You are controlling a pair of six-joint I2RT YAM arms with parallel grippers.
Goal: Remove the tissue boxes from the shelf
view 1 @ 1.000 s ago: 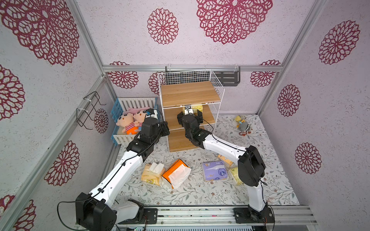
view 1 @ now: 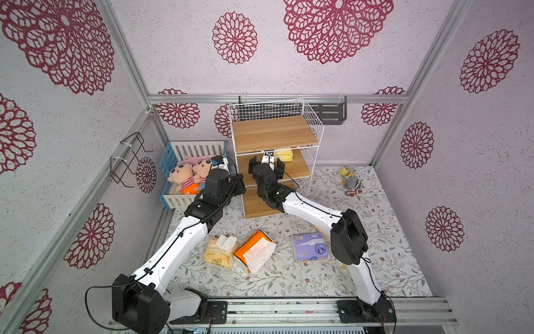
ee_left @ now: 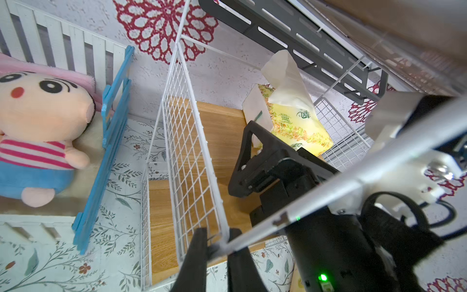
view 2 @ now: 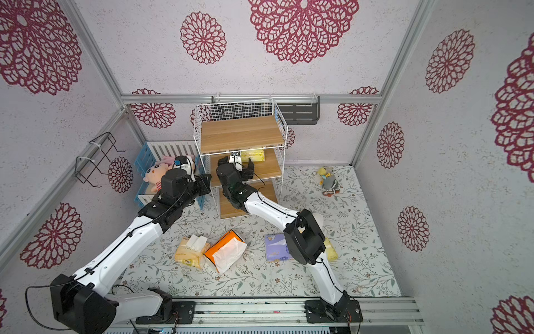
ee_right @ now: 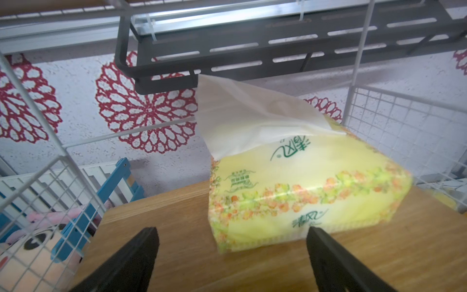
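A yellow tissue pack [ee_right: 291,194] with a white tissue sticking out lies on the middle board of the white wire shelf [view 1: 275,133]. Facing its front, my right gripper is open inside that level; the pack lies beyond its fingertips, shifted to their right, and nothing is between them. My left gripper is shut on the white wire frame [ee_left: 206,180] at the shelf's left front. Out on the floor are an orange-and-white pack [view 1: 254,250], a tan pack [view 1: 220,253] and a purple pack [view 1: 310,246].
A blue-and-white crate [view 1: 167,161] with plush dolls stands left of the shelf. A toy duck [view 1: 350,182] sits to the right. The wire side walls and the upper board hem in the right gripper. Bare floor lies at the far right.
My right gripper has shifted left within the middle level, and its arm swung left over the packs at the right front. The shelf shifted very slightly; the left arm barely moved.
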